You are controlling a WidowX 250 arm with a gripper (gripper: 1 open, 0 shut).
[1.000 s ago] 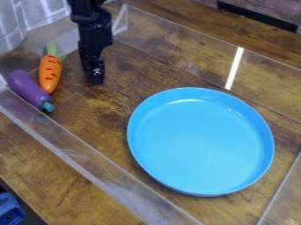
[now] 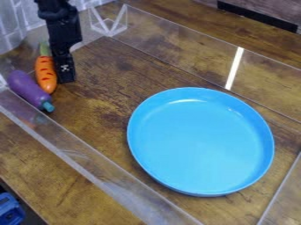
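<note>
The black gripper (image 2: pixel 58 74) reaches down from the top left, its fingertips low beside an orange toy carrot (image 2: pixel 46 76) with a green top. Whether it is closed on the carrot cannot be told. A purple toy eggplant (image 2: pixel 27 89) lies just in front of the carrot, to the lower left. A large blue plate (image 2: pixel 200 141) sits on the right of the wooden surface.
A clear plastic wall runs along the left and near side of the wooden surface (image 2: pixel 118 61). The middle and back are clear. A blue object (image 2: pixel 9 211) shows at the bottom left corner.
The gripper has moved left from open wood to the carrot. The carrot and other objects look nearly unmoved.
</note>
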